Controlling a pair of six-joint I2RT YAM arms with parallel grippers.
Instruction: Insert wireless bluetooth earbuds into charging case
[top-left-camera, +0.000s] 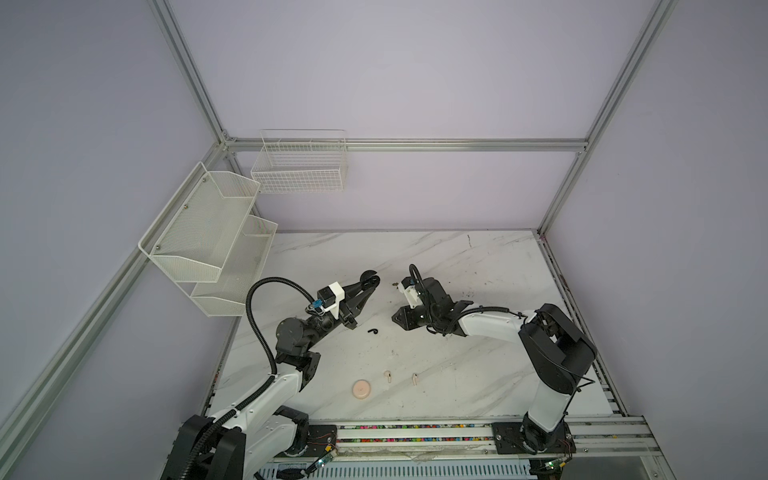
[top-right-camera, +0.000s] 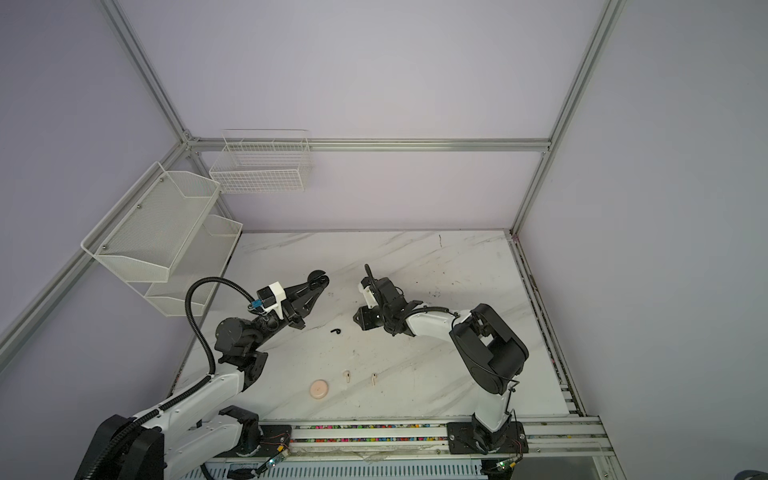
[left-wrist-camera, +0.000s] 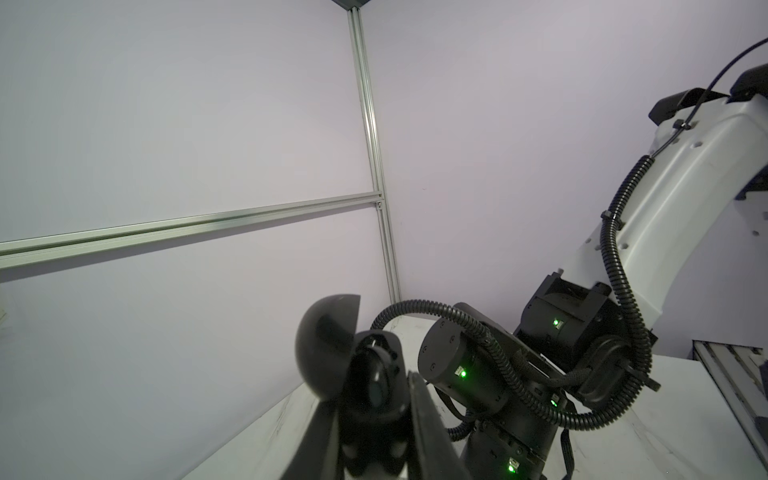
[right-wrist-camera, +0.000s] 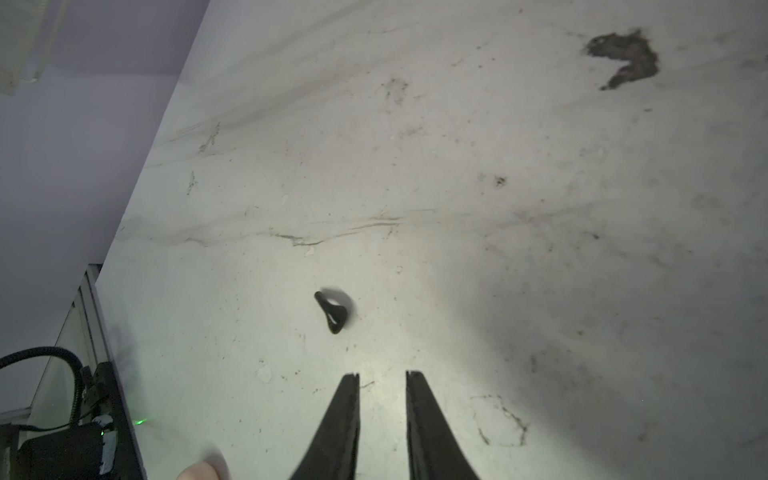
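Observation:
My left gripper is shut on the black charging case (left-wrist-camera: 324, 344), whose lid stands raised; it is held above the table at left-centre in both top views. A black earbud (right-wrist-camera: 332, 312) lies on the table, ahead of my right gripper, which points down and is part open with nothing between its fingers. Two small pale earbuds (top-left-camera: 389, 376) and a round pale pink case (top-left-camera: 361, 389) lie near the front edge.
White wire shelves (top-left-camera: 208, 232) hang on the left wall and a wire basket (top-left-camera: 297, 164) on the back wall. The marble table (top-left-camera: 488, 264) is clear at the back right.

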